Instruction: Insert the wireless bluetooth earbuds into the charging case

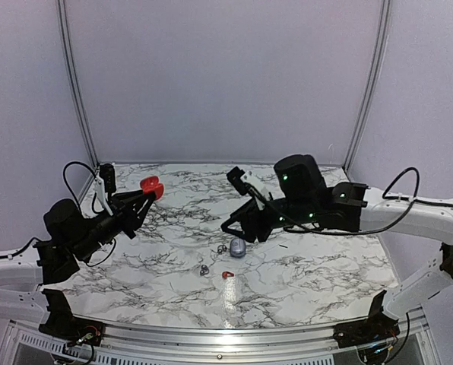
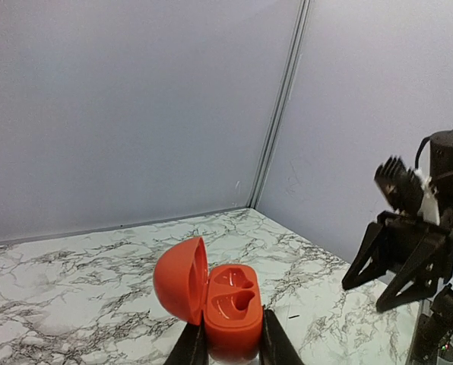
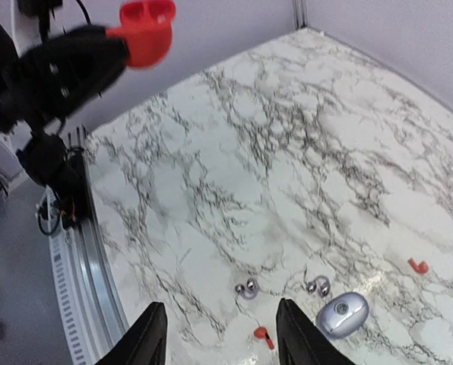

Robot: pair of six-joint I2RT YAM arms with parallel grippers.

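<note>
In the left wrist view my left gripper is shut on the red charging case (image 2: 232, 331). The case's lid (image 2: 179, 279) stands open and both sockets look empty. My right gripper is open above the marble table, nothing between its fingers. Below and between those fingers, one red earbud (image 3: 263, 334) lies on the table; from above, the same earbud (image 1: 227, 274) shows toward the front. Another red earbud (image 3: 419, 266) rests farther off in the right wrist view; the right arm hides it from the top view.
A silver-grey case (image 1: 238, 248) lies near the middle of the table. Small silver earbuds (image 1: 204, 270) are close by, with more silver pieces (image 3: 318, 285) beside the grey case. Much of the front table is bare.
</note>
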